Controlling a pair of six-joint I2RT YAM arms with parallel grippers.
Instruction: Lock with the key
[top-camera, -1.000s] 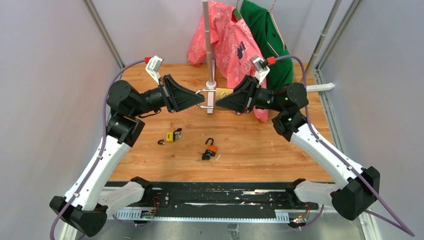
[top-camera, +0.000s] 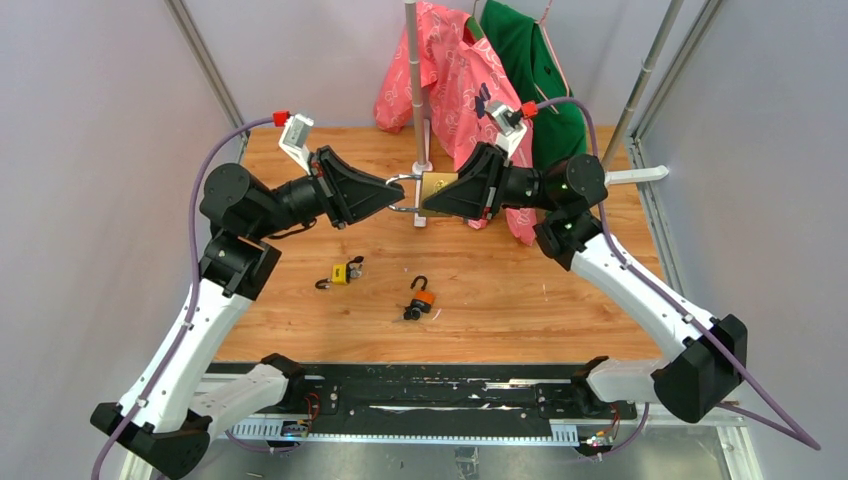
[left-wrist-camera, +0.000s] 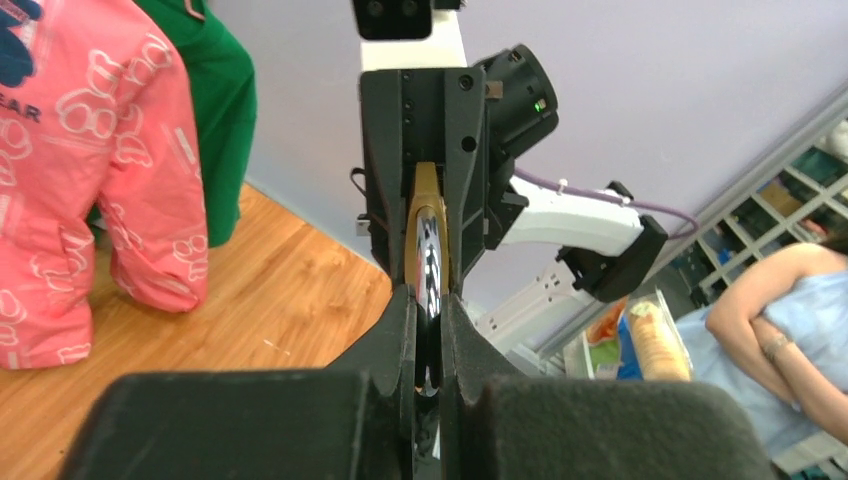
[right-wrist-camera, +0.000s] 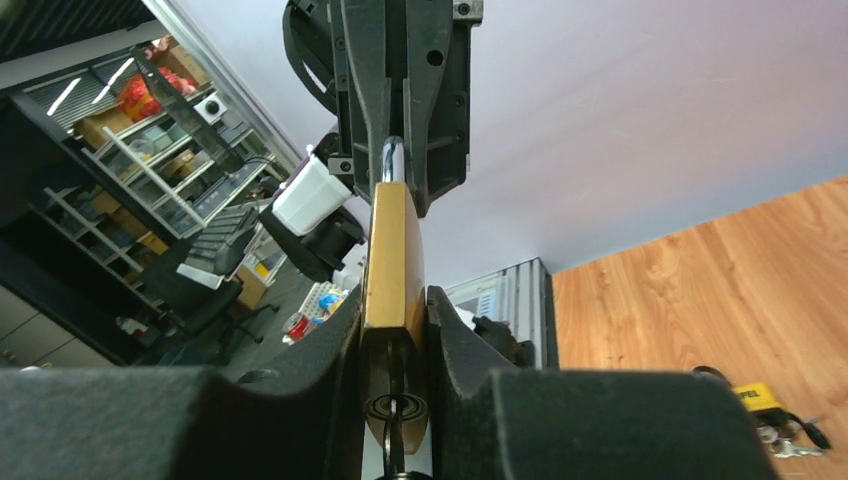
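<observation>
A large brass padlock is held in the air between both arms, its steel shackle pointing left. My left gripper is shut on the shackle, which runs into the brass body in the left wrist view. My right gripper is shut on the padlock's body. A small ring or metal piece shows at the body's near end in the right wrist view; whether it is a key is unclear.
On the wooden table lie a small yellow padlock and an orange-black padlock. Pink and green cloths hang at the back beside white posts. The table's front is mostly clear.
Both arms and the padlock between them have shifted slightly to the left. The grip on the padlock looks the same.
</observation>
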